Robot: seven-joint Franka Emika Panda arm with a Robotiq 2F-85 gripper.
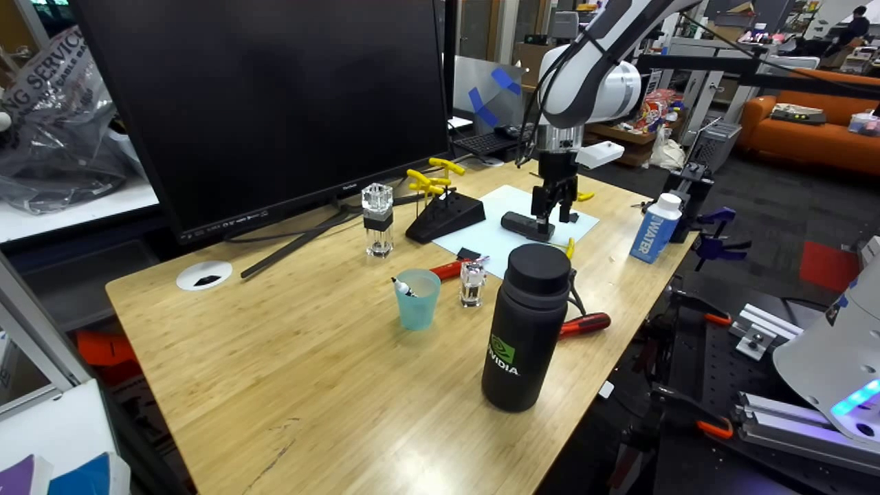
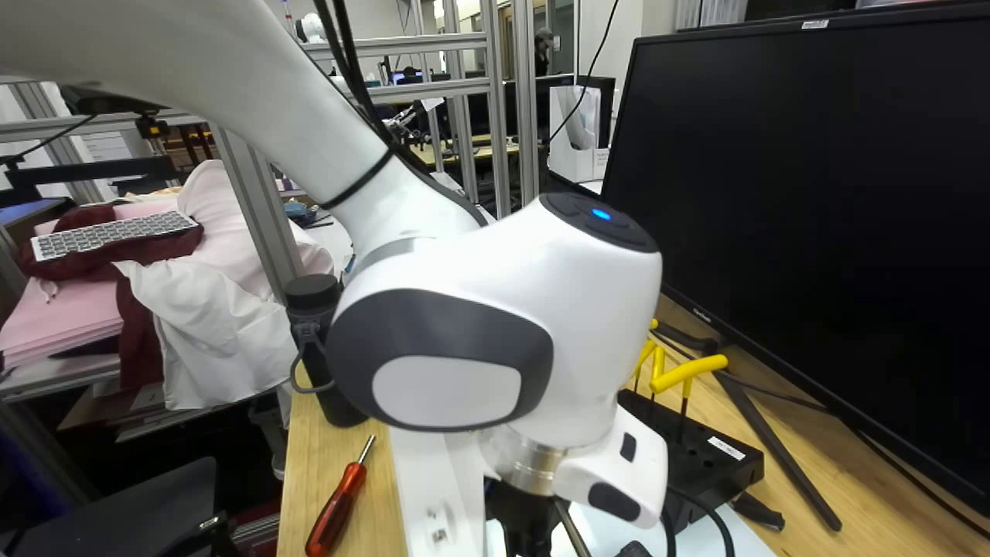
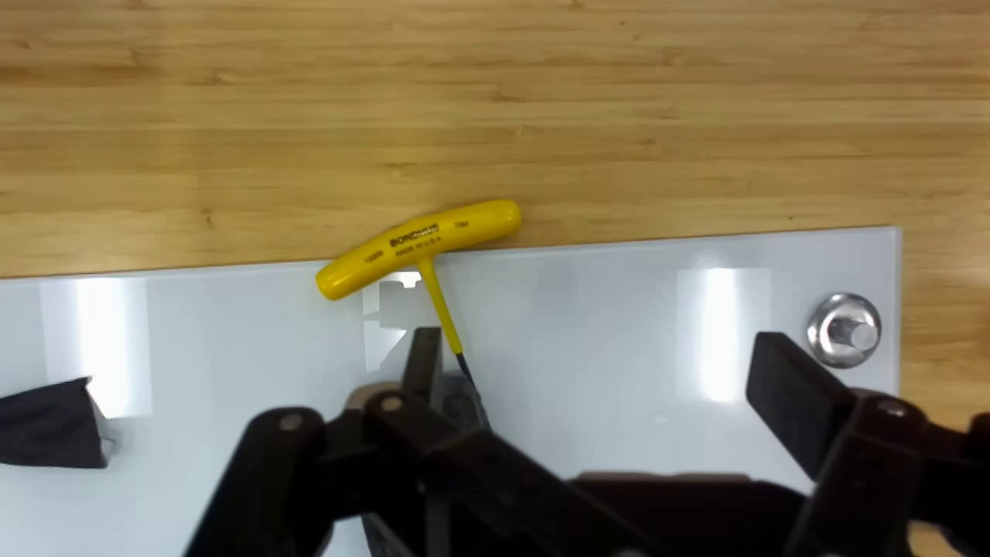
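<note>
My gripper (image 1: 554, 218) points down low over the white board (image 1: 499, 206), its fingers apart. In the wrist view the two fingers (image 3: 800, 401) stand wide, with bare board showing between them. On the board lies a dark oblong block (image 1: 521, 224), beside and partly behind the gripper. A yellow T-handle hex key (image 3: 419, 247) lies across the board's edge, ahead of the fingers; its dark shaft runs back beside the left finger. A dark thing under that finger is mostly hidden. In exterior view 2, the arm covers most of the gripper.
A black stand (image 1: 446, 217) of yellow hex keys sits by the monitor (image 1: 272, 99). Toward the front are a black bottle (image 1: 520, 338), a blue cup (image 1: 418, 301) and a red screwdriver (image 1: 586, 324). A water carton (image 1: 656, 229) stands near the right edge. The front left tabletop is clear.
</note>
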